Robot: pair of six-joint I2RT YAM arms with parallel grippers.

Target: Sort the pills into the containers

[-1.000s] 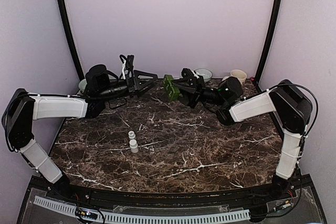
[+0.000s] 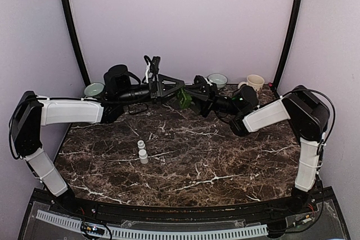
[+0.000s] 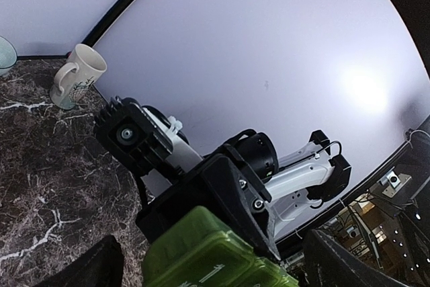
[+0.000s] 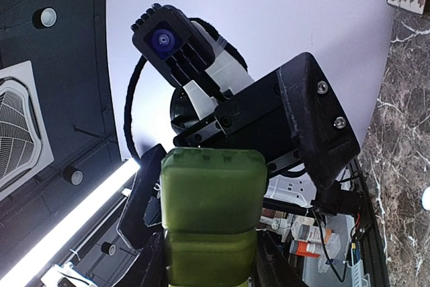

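Observation:
A green translucent pill box (image 2: 184,99) is held above the middle of the table, with my right gripper (image 2: 192,96) shut on it. In the right wrist view the box (image 4: 213,193) stands upright between the dark fingers. My left gripper (image 2: 179,89) is open around the upper left part of the box; its fingers (image 3: 101,263) show on either side of the green box (image 3: 211,253) in the left wrist view. Whether they touch it I cannot tell. Two small white bottles (image 2: 143,155) stand close together on the table at front left. No loose pills are visible.
At the back of the dark marble table (image 2: 197,167) are a pale bowl (image 2: 217,79) and a cream mug (image 2: 255,81). Another bowl (image 2: 94,89) sits at the far left, behind the left arm. The front middle and right are bare.
My left gripper has moved right, from a clear gap beside the green box to around its upper left part. The right arm, with the box, has stayed almost still.

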